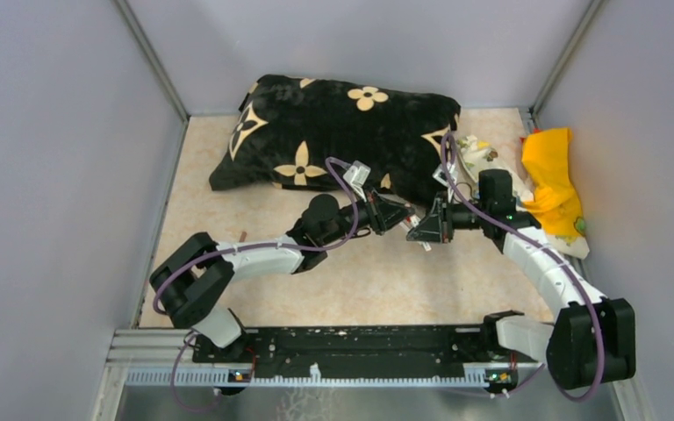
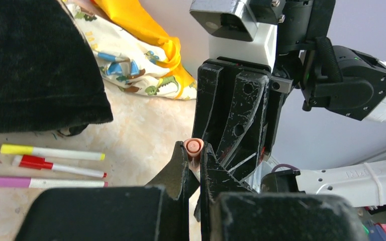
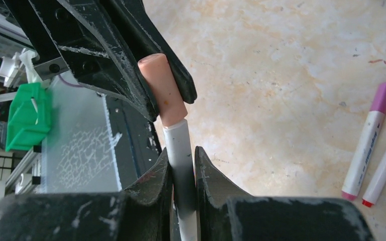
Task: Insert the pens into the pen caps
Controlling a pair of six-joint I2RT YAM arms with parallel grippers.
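My left gripper is shut on a peach-orange pen cap [image 3: 163,89]. The white pen [image 3: 180,143] stands tilted in the right wrist view, with my right gripper shut around its barrel. Cap and pen are at a slight angle and meet end to end, with no gap showing; how deep the pen's end sits inside is hidden. Three other pens lie on the table with coloured caps on: yellow [image 2: 16,149], red [image 2: 32,161] and purple [image 2: 12,182].
A black flowered cushion [image 1: 342,132] fills the back of the table. Behind the right arm lies a yellow and patterned cloth bag [image 1: 551,175]. Bare table [image 1: 369,289] shows in front of the grippers.
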